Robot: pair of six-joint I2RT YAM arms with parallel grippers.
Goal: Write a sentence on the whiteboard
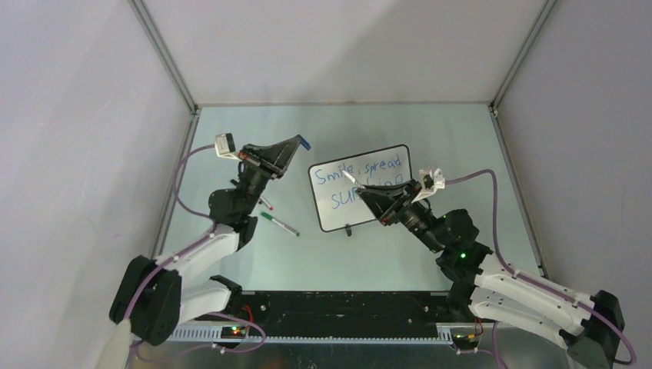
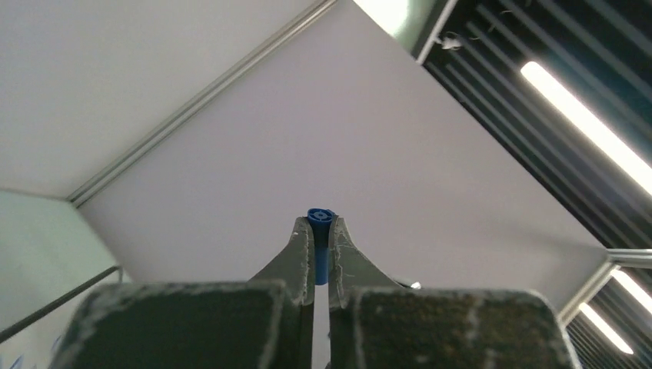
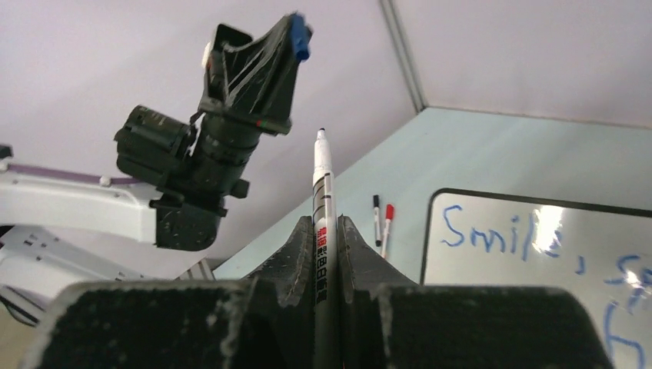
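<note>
The whiteboard (image 1: 332, 219) lies tilted on the table, with blue handwriting reading "Smile, spread" and a second line partly covered by my right arm. My right gripper (image 1: 361, 190) is shut on a white marker (image 3: 324, 200), whose bare dark tip points up and away from the fingers. At the left, raised above the table, my left gripper (image 1: 298, 140) is shut on a small blue cap (image 2: 321, 254), gripped between its fingertips. A wide gap separates the cap from the marker in the top view.
On the table left of the board lie a green-capped marker (image 1: 281, 224), a red marker (image 3: 387, 227) and a black-capped marker (image 3: 377, 220). My left arm partly hides the last two from above. Table beyond the board is clear.
</note>
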